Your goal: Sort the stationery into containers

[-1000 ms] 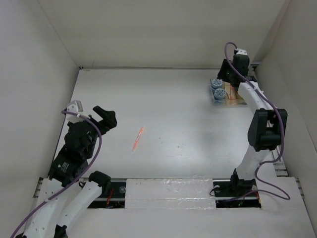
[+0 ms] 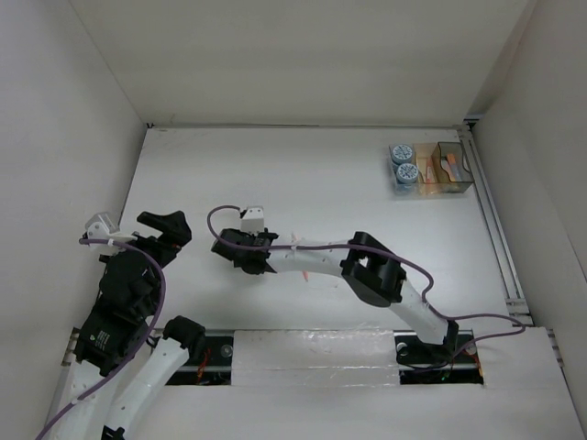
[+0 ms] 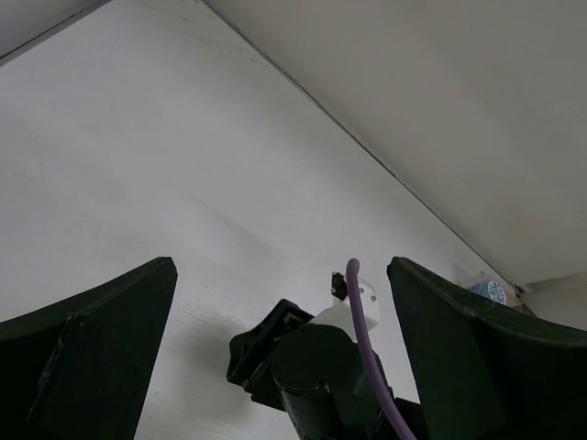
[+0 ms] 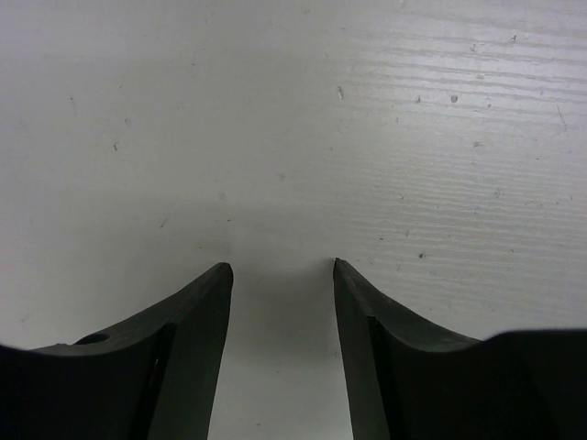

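Observation:
An orange pen (image 2: 305, 276) lies on the white table in the top view, its middle hidden beneath my right forearm and both ends showing. My right gripper (image 2: 236, 257) is low over the table, left of the pen. In the right wrist view its fingers (image 4: 209, 307) stand apart over bare table, nothing between them. My left gripper (image 2: 168, 229) is raised at the left side, its fingers (image 3: 119, 321) wide apart and empty. At the back right stands a clear container (image 2: 396, 186) with an open dark-tinted compartment (image 2: 461, 186) holding orange and pale items.
Two round blue-and-white lids (image 2: 403, 153) fill the container's left part. Walls enclose the table at the back and both sides. The back middle of the table (image 2: 303, 165) is clear. Purple cables run loose along both arms.
My right arm has swung from the container leftward and down toward the table. The pen lies farther right and at a different angle. My left arm has moved slightly left.

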